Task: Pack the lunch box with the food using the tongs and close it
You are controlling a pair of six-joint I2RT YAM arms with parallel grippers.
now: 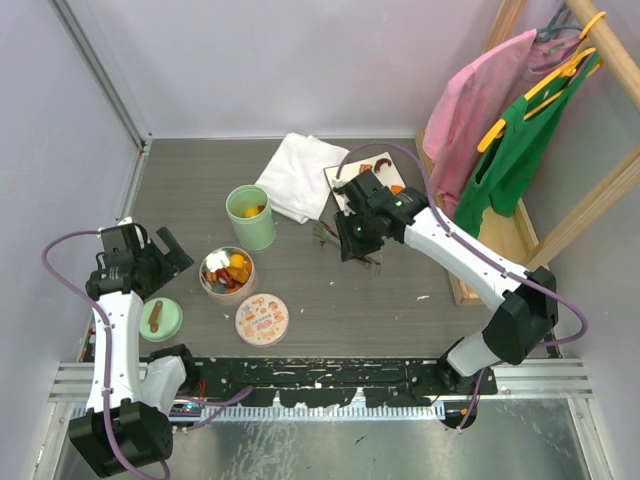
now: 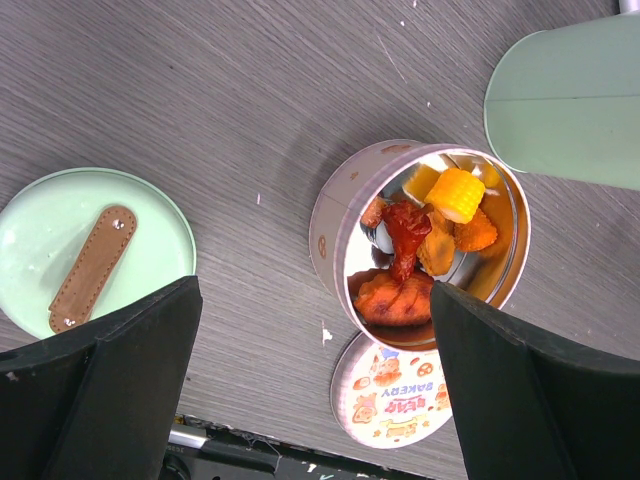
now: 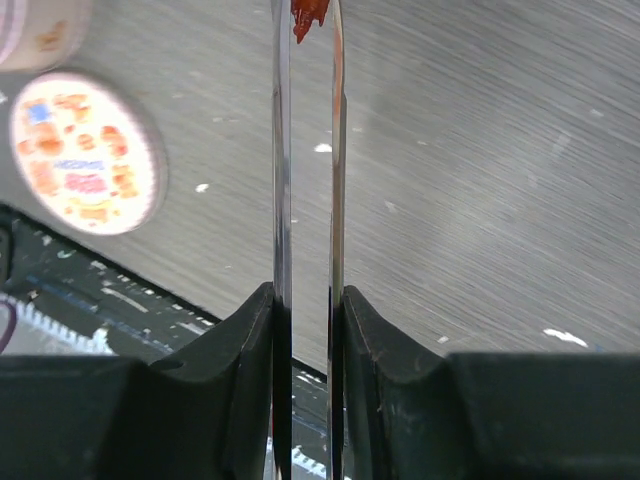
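Note:
My right gripper is shut on long metal tongs (image 3: pixel 336 200), which hold a reddish food piece (image 3: pixel 307 14) at their tips, above bare table. The round lunch box (image 2: pixel 330 235) holds corn, red and orange food pieces. Its patterned lid (image 1: pixel 261 319) lies in front of it. My left gripper (image 1: pixel 164 251) stands open above the table at the left, between a pale green dish (image 2: pixel 30 250) with a brown strip and the lunch box.
A green canister (image 1: pixel 251 230) stands behind the lunch box. A white cloth (image 1: pixel 300 170) and a board (image 1: pixel 350 205) with food pieces lie at the back; a clothes rack (image 1: pixel 620 180) stands right.

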